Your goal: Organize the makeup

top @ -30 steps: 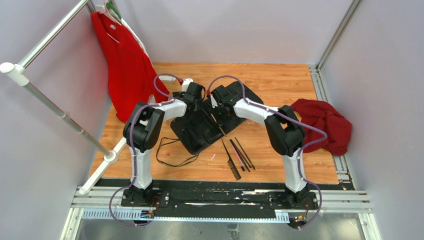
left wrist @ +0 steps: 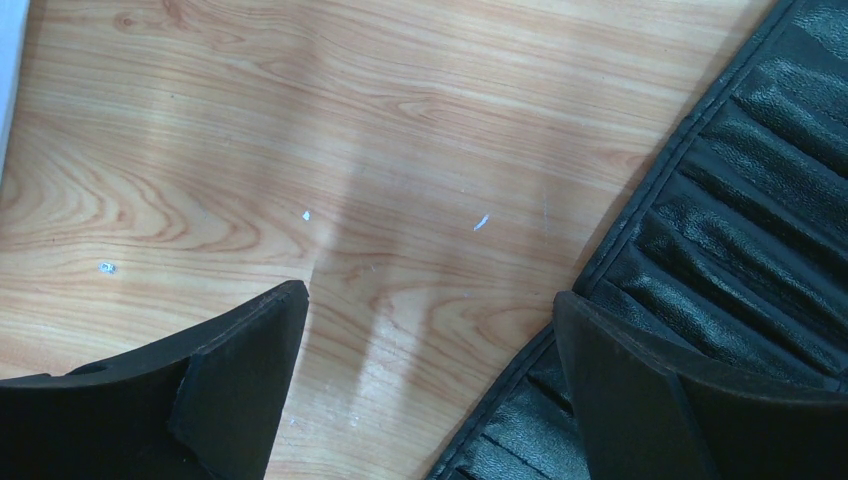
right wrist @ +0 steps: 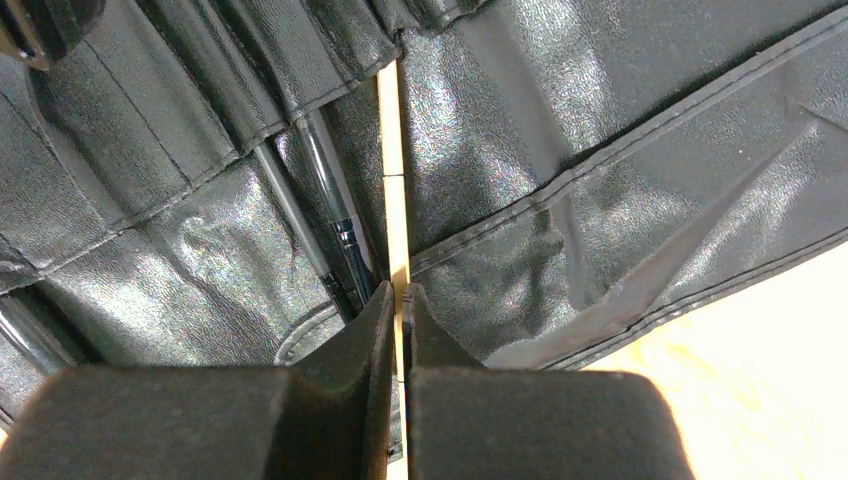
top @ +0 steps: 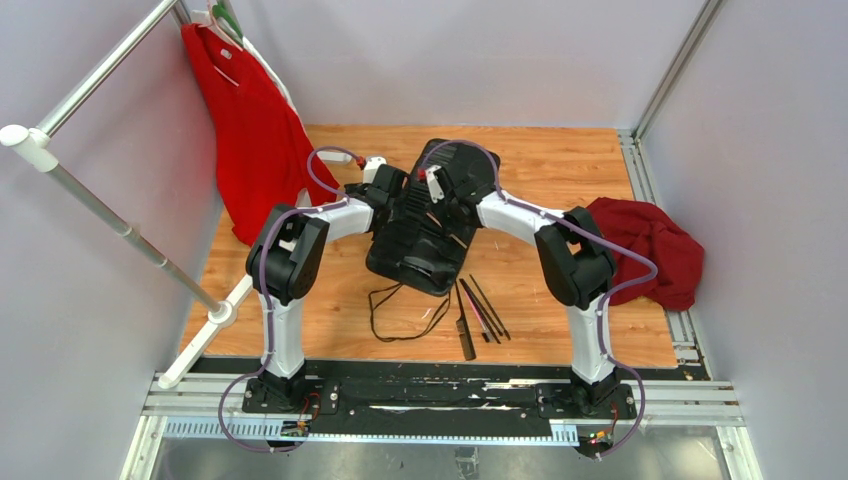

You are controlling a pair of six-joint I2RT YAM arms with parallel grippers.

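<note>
The black makeup pouch [top: 417, 250] lies unfolded and slanted on the table, its middle partly hidden by both arms. Dark brushes [right wrist: 325, 175] sit in its pockets beside a light wooden stick [right wrist: 393, 135], which comes out of a pocket. My right gripper is shut over the pouch, and the light stick shows in the narrow gap between its fingers. My left gripper stands open at the pouch's left edge. One finger [left wrist: 625, 400] is over the ribbed edge and the other over bare wood; nothing is between them.
In front of the pouch lie a black comb [top: 466, 340] and several thin pencils and brushes [top: 485, 312]. A looped strap [top: 378, 322] trails from the pouch. Red cloth [top: 650, 250] is heaped at right; a red garment [top: 245, 130] hangs at left.
The pouch has turned counterclockwise, its far end swinging left and its near end right with the strap. My right gripper has shifted slightly right and back. The left arm looks still.
</note>
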